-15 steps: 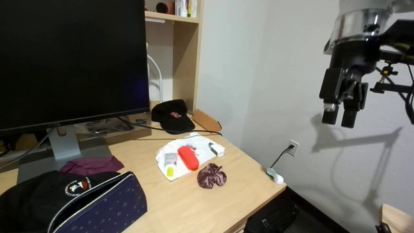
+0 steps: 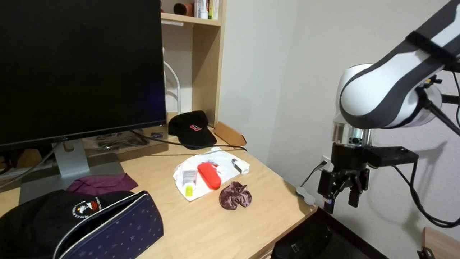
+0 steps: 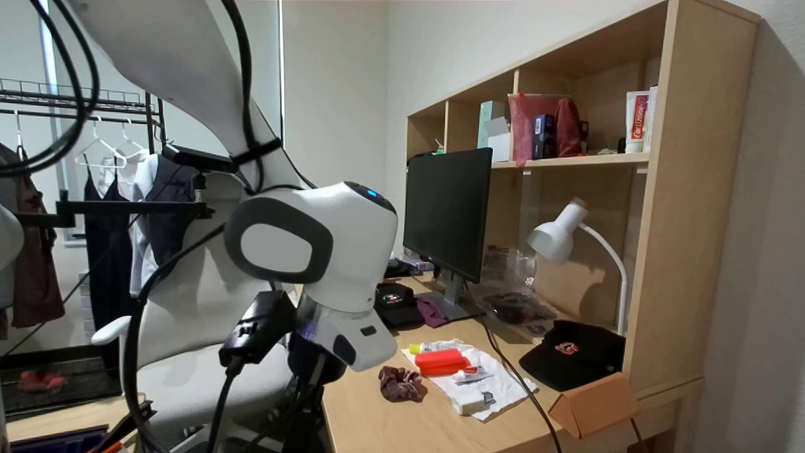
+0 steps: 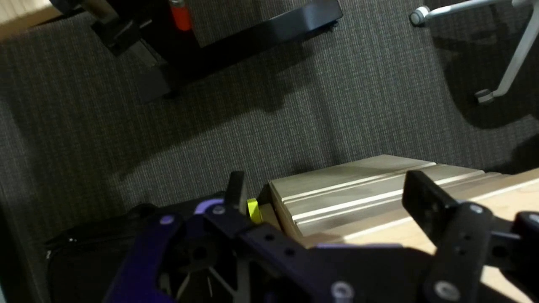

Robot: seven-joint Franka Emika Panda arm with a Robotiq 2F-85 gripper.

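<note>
My gripper (image 2: 341,202) hangs open off the right end of the desk, its fingers pointing down and nothing between them. In the wrist view the same gripper straddles the desk's corner and drawer side (image 4: 353,189), with carpet below. On the desk, a white cloth (image 2: 228,176) carries a red case (image 2: 209,175), a tube with a yellow cap (image 2: 189,179) and a small white box (image 2: 242,167). A purple scrunchie (image 2: 235,195) lies beside the cloth. At front left is an unzipped navy star-patterned pouch (image 2: 125,228). The arm hides the fingers in exterior view 2.
A monitor (image 2: 82,69) stands at the back left, and a black cap (image 2: 194,128) lies near the shelf. Another dark cap (image 2: 56,224) and maroon cloth (image 2: 102,183) are at left. A corded white object (image 2: 305,195) sits at the desk's right corner. The front middle is clear.
My gripper has come down and to the left in exterior view 1, closer to the desk's right corner. Its fingers stand wider apart. The desk objects look unmoved.
</note>
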